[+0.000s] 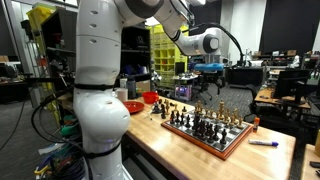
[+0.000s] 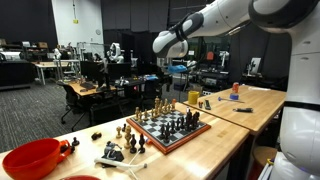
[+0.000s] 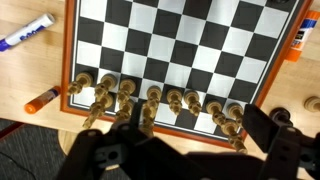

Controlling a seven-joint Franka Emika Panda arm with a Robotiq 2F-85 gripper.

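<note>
A chessboard (image 1: 210, 134) lies on the wooden table, with dark chess pieces (image 1: 206, 130) along one side and tan chess pieces (image 1: 230, 117) along the other. High over it hangs my gripper, its two black fingers spread wide in the wrist view. Tan pieces (image 3: 153, 98) show below and between those fingers, some partly covered by them. Clear air separates the gripper from the board in both exterior views, and no piece appears held.
Off-board pieces (image 2: 130, 139) stand beside the board, near a red bowl (image 2: 30, 160). A blue-and-white marker (image 3: 27, 32) and an orange cylinder (image 3: 42, 100) lie near the board's edge. Bare tabletop (image 1: 262, 160) shows at the front right.
</note>
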